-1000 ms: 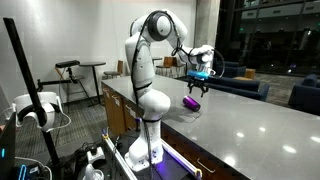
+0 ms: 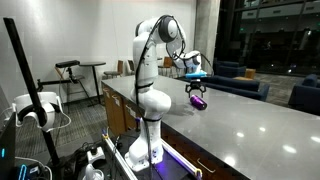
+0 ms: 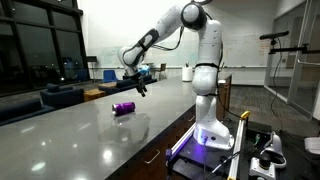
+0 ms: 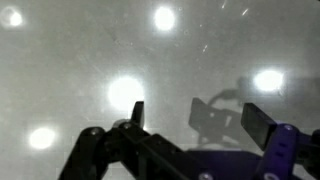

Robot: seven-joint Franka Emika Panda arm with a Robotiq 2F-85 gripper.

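Note:
A purple, roughly cylindrical object (image 2: 197, 102) lies on its side on the glossy grey table, near its left part in exterior view 1. In exterior view 2 the same purple object (image 3: 123, 109) rests left of the hand. My gripper (image 2: 194, 88) is held above the tabletop, apart from the object, pointing down. From the wrist view, the gripper stands open with wide-set dark fingers and only bare table between them. The purple object does not show in that view.
The table (image 2: 235, 125) also holds a white cylindrical object at its far end in exterior view 2, with broad free room to the right in exterior view 1. Dark sofas (image 2: 235, 85) stand beyond it. Light reflections and the hand's shadow (image 4: 215, 122) mark the surface.
The arm's hand has shifted to the left in exterior view 1 over the last second. The purple object has moved slightly to the right in exterior view 1.

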